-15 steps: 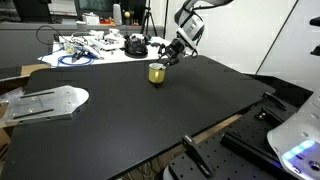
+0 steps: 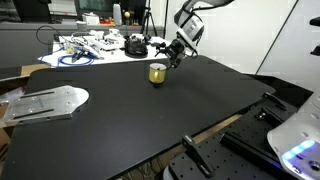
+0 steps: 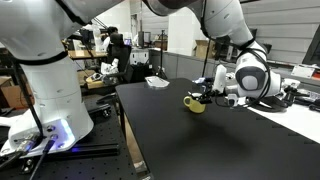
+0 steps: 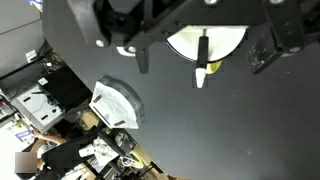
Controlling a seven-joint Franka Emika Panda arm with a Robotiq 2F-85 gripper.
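A yellow mug [image 2: 157,73] stands upright on the black table [image 2: 110,110], near its far side. In exterior view 2 the same mug [image 3: 195,104] has my gripper [image 3: 207,91] close above and beside it. Seen from the wrist, the mug's pale inside [image 4: 183,42] shows between my spread fingers, which are apart and hold nothing. A slim dark stick with a white end [image 4: 201,75] crosses the mug's mouth in that view; whether it rests in the mug I cannot tell.
A flat silver plate [image 2: 45,104] lies at the left of the table in exterior view 1. Cables and tools [image 2: 95,44] clutter the surface behind. Bare tabletop stretches in front of the mug.
My gripper has drawn slightly up and away from the mug, toward the right in exterior view 1. The mug stands in the same place.
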